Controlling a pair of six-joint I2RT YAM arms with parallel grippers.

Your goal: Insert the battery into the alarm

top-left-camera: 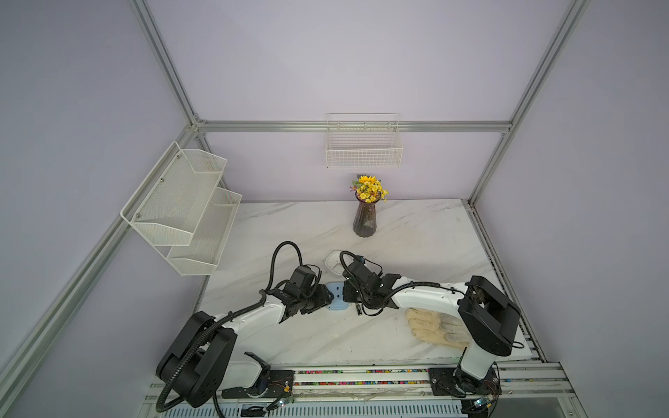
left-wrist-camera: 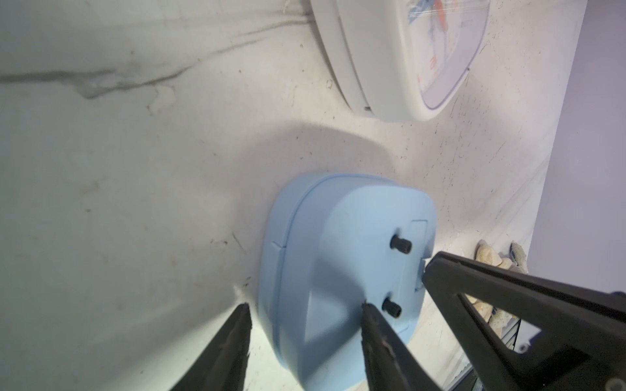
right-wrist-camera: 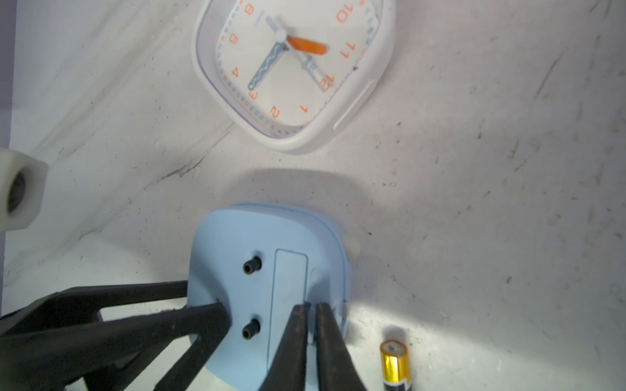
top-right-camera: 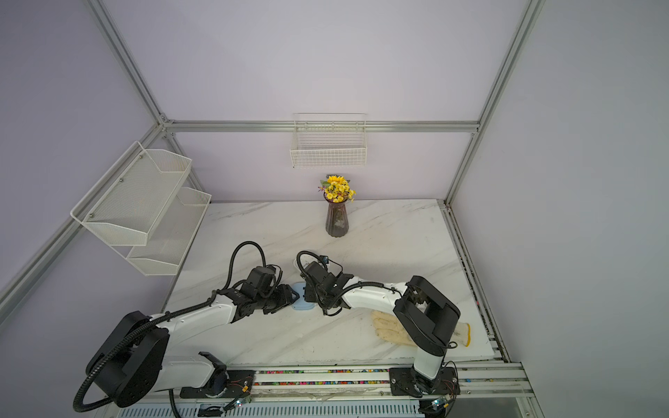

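Note:
The blue alarm [left-wrist-camera: 345,247] lies back up on the table, showing two black knobs and a rectangular battery cover [right-wrist-camera: 287,286]. My left gripper is at its near end, fingertips either side of the body's lower part; whether they grip it is unclear. My right gripper has its blurred fingertips close together on the cover's edge; I cannot tell what is between them. A gold-topped battery [right-wrist-camera: 394,365] lies on the table beside the alarm. A white clock [right-wrist-camera: 287,71] with orange numbers lies face up beyond it.
A vase of flowers [top-left-camera: 364,216] stands at the back centre. Work gloves [top-left-camera: 432,327] lie at the front right. Wire shelves [top-left-camera: 181,209] hang on the left wall, a wire basket [top-left-camera: 363,146] on the back wall. The back of the table is mostly clear.

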